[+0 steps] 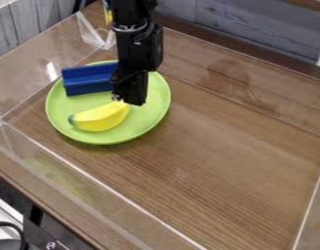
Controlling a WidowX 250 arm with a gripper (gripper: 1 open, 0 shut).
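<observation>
A yellow banana point(98, 119) lies on a round green plate point(143, 127). A blue block point(85, 80) sits on the back left part of the plate, behind the banana. My black gripper point(129, 96) hangs over the plate just above and right of the banana's upper end; its fingers look closed, with nothing visible between them, though the dark tips are hard to make out.
The wooden table point(221, 156) is clear to the right and front. A grey panelled wall point(241, 29) stands at the back. Clear plastic edging runs along the left side, with a dark cable at the lower left.
</observation>
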